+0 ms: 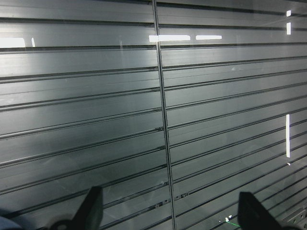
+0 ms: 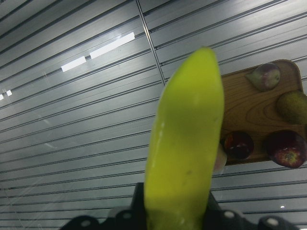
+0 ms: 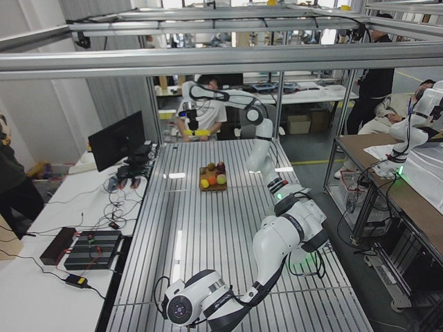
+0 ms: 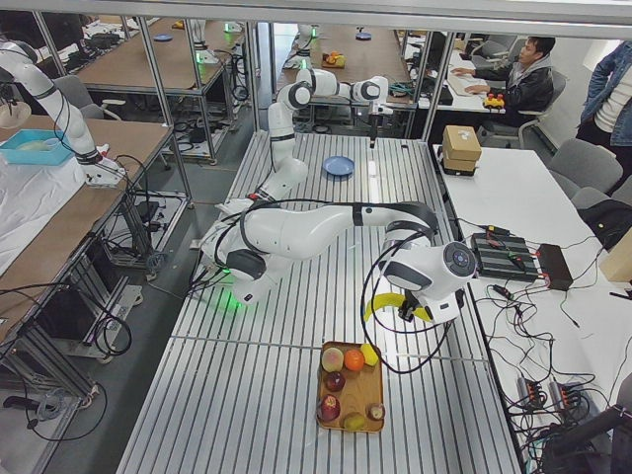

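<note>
A wooden tray holds several fruits, among them an orange, a lemon and red apples. Raised above the slatted table, my right gripper is shut on a yellow banana, which fills the middle of the right wrist view. My left gripper, at the table's other end, shows only dark blurred fingertips at the bottom of the left wrist view, apart, with bare table beyond.
A blue plate lies at the left arm's end of the table. Most of the slatted surface is bare. A side desk with monitor, cables and black boxes runs along one edge; people stand and sit nearby.
</note>
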